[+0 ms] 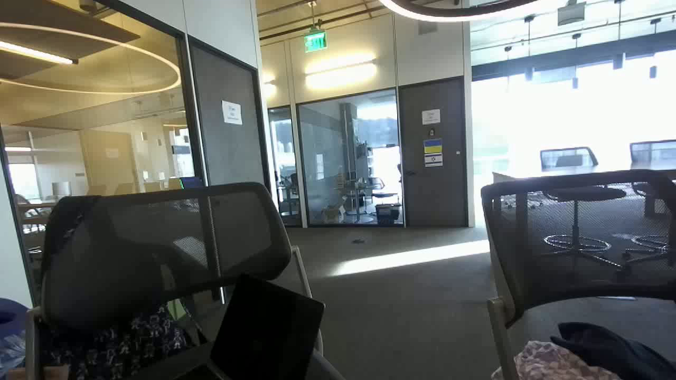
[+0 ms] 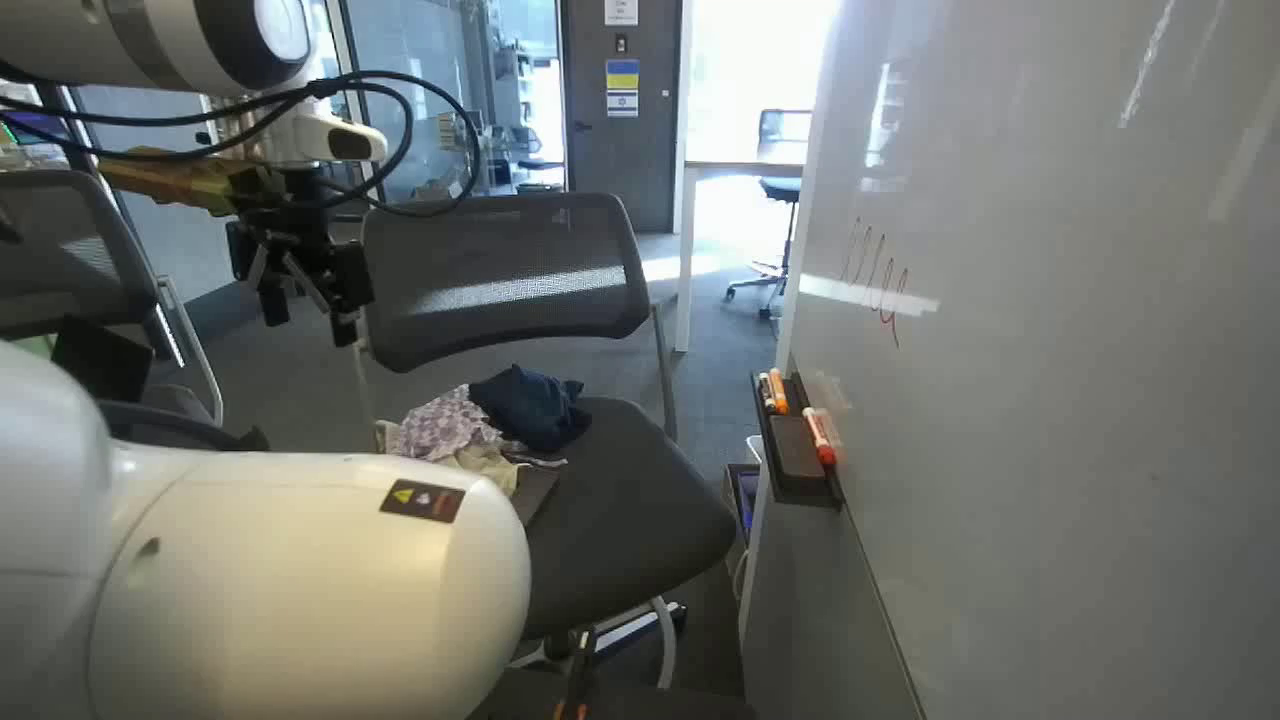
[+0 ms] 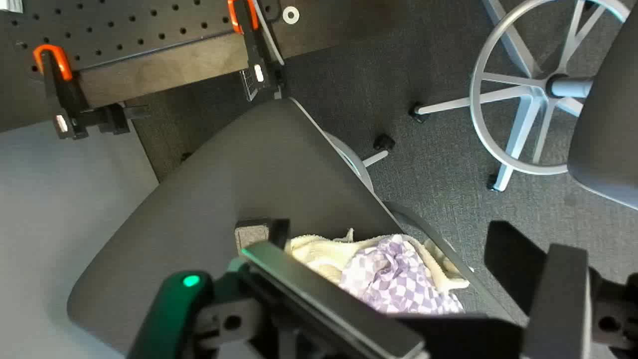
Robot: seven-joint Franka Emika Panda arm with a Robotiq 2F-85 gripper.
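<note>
My gripper [image 2: 310,314] hangs open in the air, left of the chair back in the second exterior view, with its fingers pointing down. In the wrist view its two fingers stand wide apart, nothing gripped between them. Below lies a chair seat [image 3: 197,179] with a heap of cloths: a purple-and-white checked cloth [image 3: 389,275], a cream cloth [image 3: 317,254] and, in the second exterior view, a dark blue cloth [image 2: 528,406]. A small grey-brown block [image 3: 251,234] lies on the seat near the left finger, partly hidden by it. The gripper is out of sight in the first exterior view.
A whiteboard [image 2: 1044,360] with red scribbles rises at the right; its ledge holds markers [image 2: 819,436] and a dark eraser [image 2: 794,446]. A perforated table [image 3: 137,36] with orange-tipped clamps borders the seat. Another chair holds an open laptop [image 1: 269,326].
</note>
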